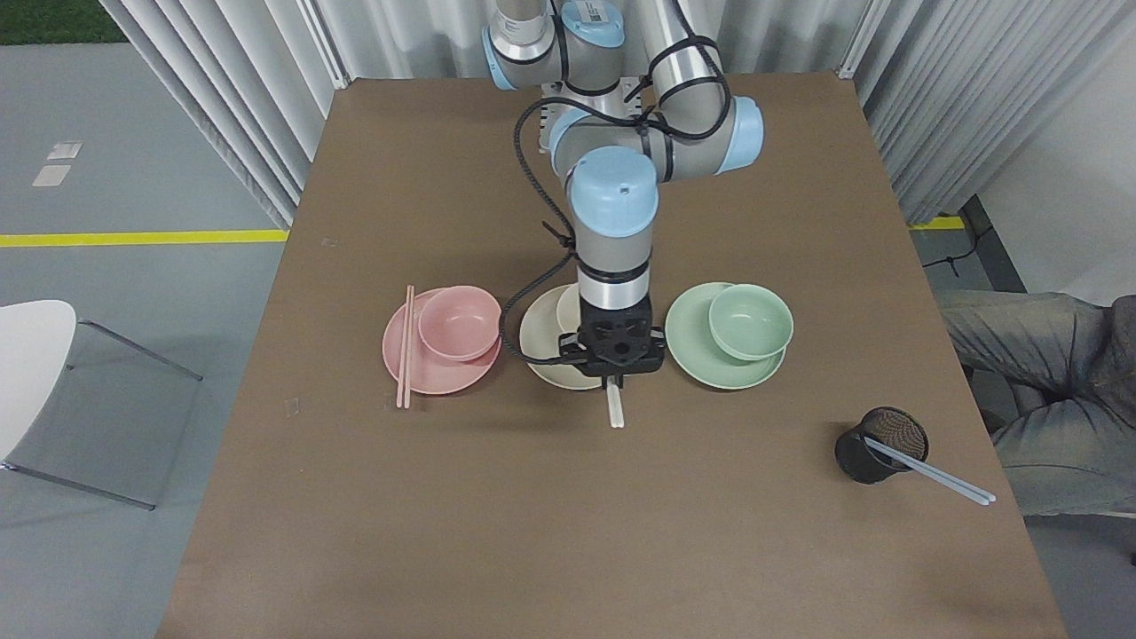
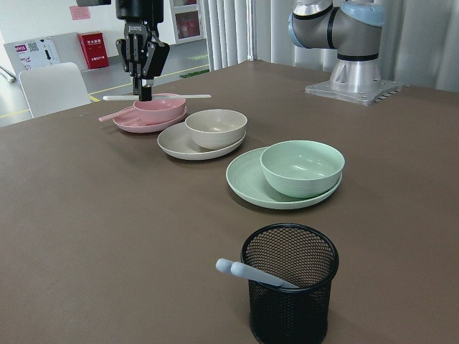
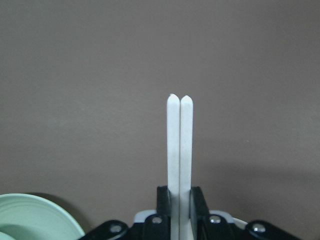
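Observation:
My gripper is shut on a pair of white chopsticks (image 3: 173, 140), held level above the table over the cream plate and bowl (image 2: 215, 129), which it partly hides in the front view. To the left are the pink bowl (image 1: 459, 321) and pink plate (image 1: 437, 373), with pink chopsticks (image 1: 406, 351) across the plate's left side. To the right, the green bowl (image 1: 751, 321) sits on the green plate (image 1: 692, 341). A black mesh cup (image 2: 290, 315) at the near right holds pale blue-grey chopsticks (image 1: 948, 479).
The front half of the brown table (image 1: 554, 532) is clear apart from the mesh cup at the right. A white chair (image 1: 32, 362) and a seated person's legs (image 1: 1054, 415) are beside the table.

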